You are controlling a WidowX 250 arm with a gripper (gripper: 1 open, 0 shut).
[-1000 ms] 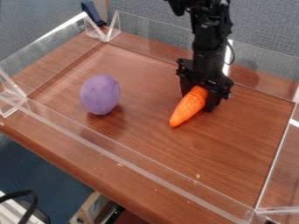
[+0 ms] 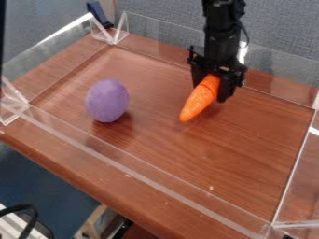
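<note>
My black gripper [image 2: 217, 77] reaches down from the top over the back right of the wooden table, shut on the wide end of an orange carrot [image 2: 200, 98]. The carrot's tip points toward the front left and seems slightly raised; whether it touches the table is hard to tell. A purple ball [image 2: 107, 101] stands on the table to the left, apart from the gripper.
Clear acrylic walls [image 2: 294, 177] line the edges of the wooden table [image 2: 162, 159]. The middle and front right of the surface are clear. A grey padded wall [image 2: 169, 23] rises behind.
The gripper and carrot have moved up and toward the back by a small amount. The purple object has not moved.
</note>
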